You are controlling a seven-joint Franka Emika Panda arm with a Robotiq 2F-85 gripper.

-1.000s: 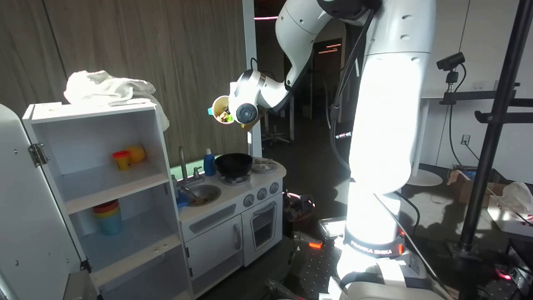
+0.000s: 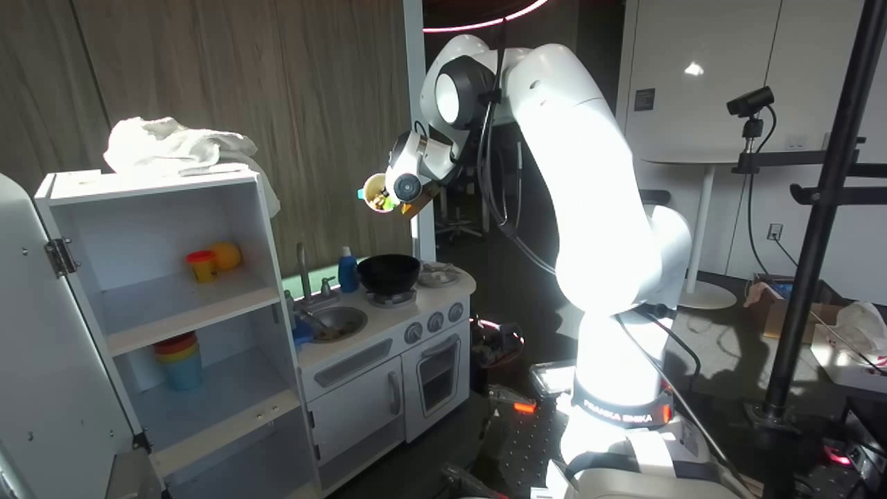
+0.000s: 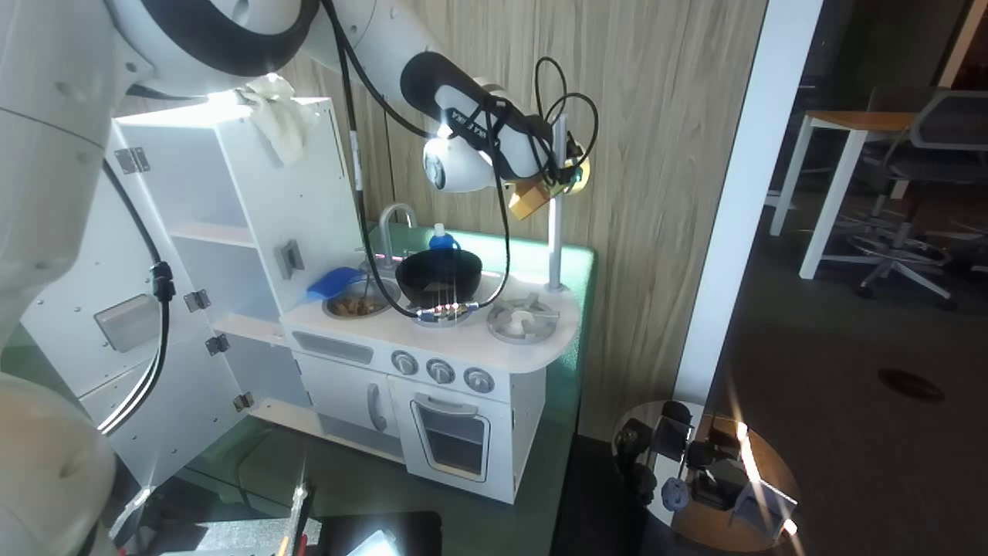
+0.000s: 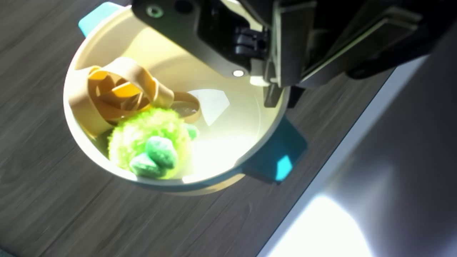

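Note:
High above the toy kitchen, my gripper is shut on the rim of a cream pot point(image 4: 240, 107) with teal handles. The pot is tilted, its mouth facing the wrist camera. Inside lie a fuzzy lime-green toy point(image 4: 147, 139) with darker green parts and a yellow-orange looped strip point(image 4: 124, 92), both against the lower left wall. In exterior view 1 the pot point(image 2: 375, 193) hangs just left of the hand. Exterior view 2 shows only a bit of the pot point(image 3: 580, 176) behind the hand.
Below stand a black pan point(image 2: 388, 274) on a burner, a free burner point(image 3: 523, 318) beside it, a sink point(image 2: 337, 323) and a blue bottle point(image 2: 347, 270). White shelves point(image 2: 191, 303) hold cups. A vertical post point(image 3: 556, 232) rises near the hand.
The arm has shifted and bent differently, its elbow now further left. The pot has moved slightly right and down in exterior view 1, still held with its contents inside.

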